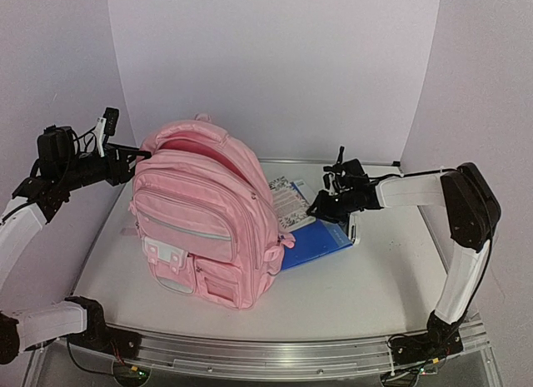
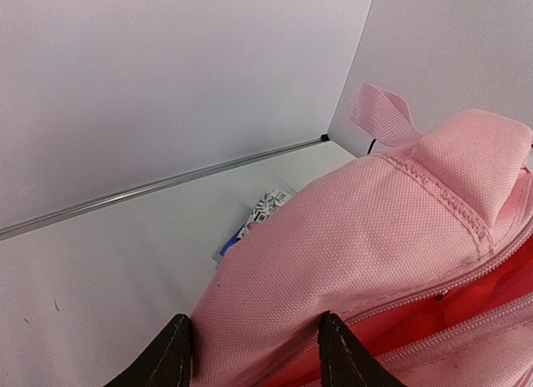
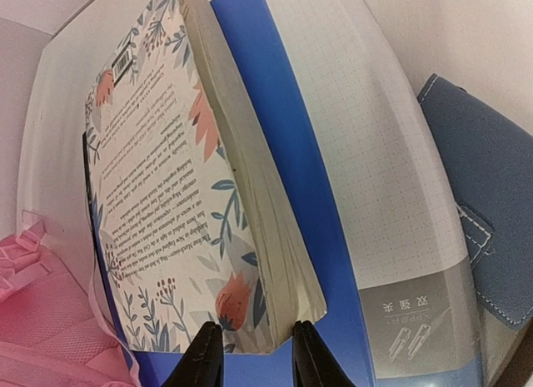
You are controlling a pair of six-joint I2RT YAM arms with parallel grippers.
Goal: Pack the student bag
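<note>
A large pink backpack point(image 1: 196, 220) stands upright on the left half of the table, its top partly unzipped; a red lining shows in the left wrist view. At its upper left rim is my left gripper, with the padded pink edge point(image 2: 333, 237) filling the space between its fingers. My right gripper is partly open over the lower edge of a floral book point(image 3: 166, 179); nothing shows clamped between its fingers. The book lies on a blue folder, and a pale strip of the folder shows beside it.
A dark blue-grey case point(image 3: 491, 179) lies right of the folder, seen in the right wrist view. The table point(image 1: 366, 295) is clear at front right. Walls rise close behind and on both sides.
</note>
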